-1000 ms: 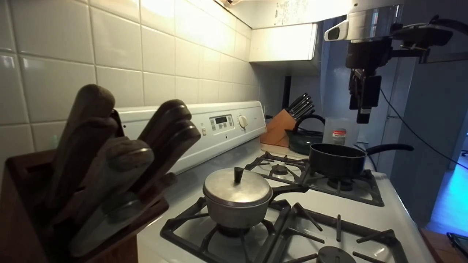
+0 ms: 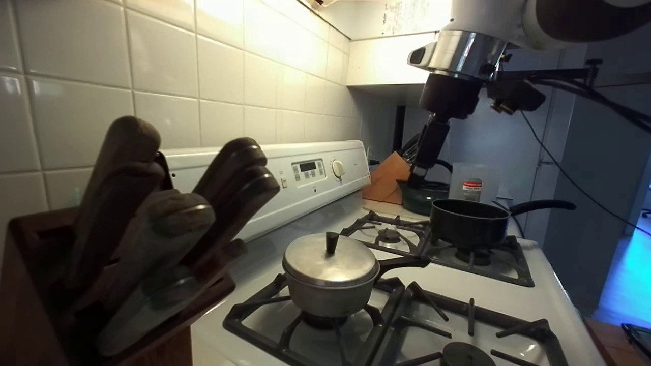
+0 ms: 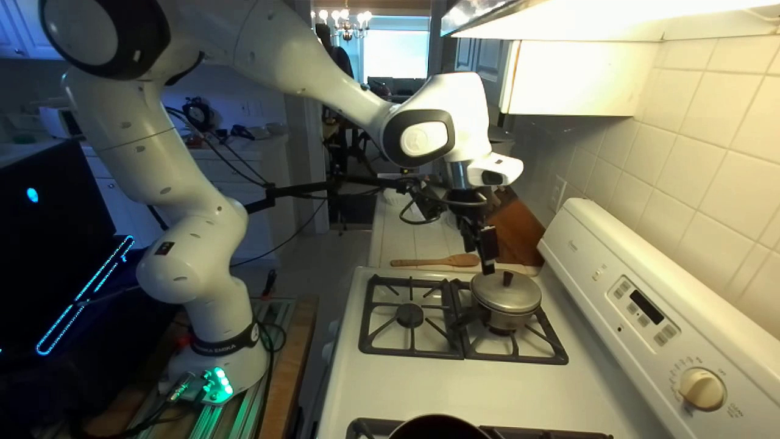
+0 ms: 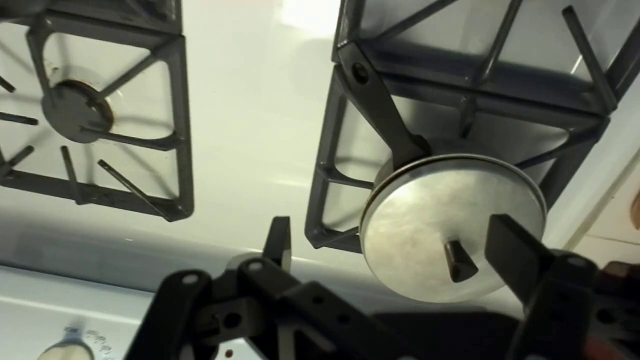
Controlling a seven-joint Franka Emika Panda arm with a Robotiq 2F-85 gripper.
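A silver lidded saucepan (image 2: 331, 283) stands on a back burner of the white stove, its dark handle (image 4: 379, 102) pointing toward the stove's middle. Its lid (image 4: 420, 222) is on, with a small dark knob (image 4: 459, 261) at the centre. My gripper is open and holds nothing. Seen from the wrist, one finger (image 4: 516, 255) overlaps the lid near the knob, while the other finger (image 4: 277, 243) lies over the stove beyond the rim. In exterior view 1 the gripper (image 2: 417, 177) hangs tilted, higher than the lid.
A black pot (image 2: 468, 222) sits on another burner, its handle reaching outward. Knife blocks stand at both ends of the stove, one close (image 2: 207, 341) and one far (image 2: 385, 179). A green kettle (image 2: 421, 198) and a wooden spoon (image 3: 439, 260) lie beyond the burners. The control panel (image 3: 658, 314) rises along the back.
In exterior view 1 my gripper has moved left, toward the stove's back wall, and lower, and it now tilts. The saucepan and black pot have stayed in place.
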